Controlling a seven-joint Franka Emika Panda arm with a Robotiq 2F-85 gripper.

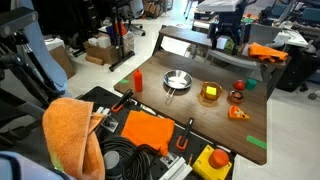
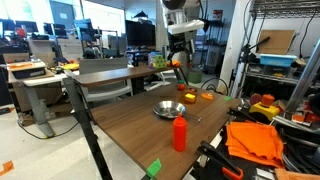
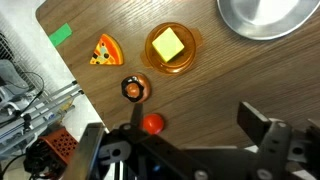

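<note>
My gripper stands open above the table, its dark fingers apart at the lower part of the wrist view and nothing held between them. Below it lies a round red object (image 3: pixel 153 124). A small brown cup-like thing (image 3: pixel 135 88) is a little farther up, and a yellow block (image 3: pixel 168 43) rests on a round brown dish (image 3: pixel 196 40). The pizza slice (image 3: pixel 107 50) lies left of that dish. A metal pan (image 1: pixel 177 79) sits near the middle of the table, with a red bottle (image 1: pixel 138 80) standing towards the left end.
Orange cloth (image 1: pixel 265 52) hangs behind the table's far right side. Clamps (image 1: pixel 184 136) grip the near edge. Beyond that edge are a coiled black cable (image 1: pixel 115 150) and another orange cloth (image 1: pixel 147 130). Bare tabletop surrounds the pan.
</note>
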